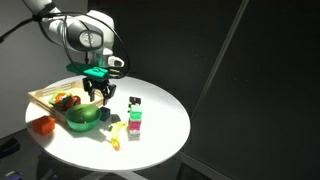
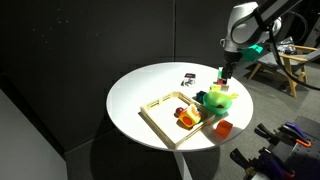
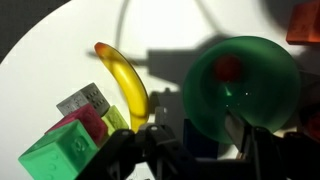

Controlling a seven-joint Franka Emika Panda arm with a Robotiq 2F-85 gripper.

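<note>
My gripper (image 1: 100, 94) hangs low over the table beside the green bowl (image 1: 83, 118), open with nothing seen between its fingers. In the wrist view the fingers come in at the bottom edge, one of them overlapping the near rim of the bowl (image 3: 245, 95). A small red piece (image 3: 228, 68) lies inside that bowl. To its left on the white table is a yellow banana (image 3: 122, 78), apart from the gripper. A dark block (image 3: 200, 141) sits by the bowl, partly hidden by the gripper.
Colourful toys fill part of a wooden tray (image 2: 155, 122). An orange-red block (image 2: 224, 129) is near the table edge. Stacked blocks (image 1: 135, 120) stand past the banana, with a black item (image 2: 188, 79) farther off. Much of the white tabletop (image 1: 165, 115) is clear.
</note>
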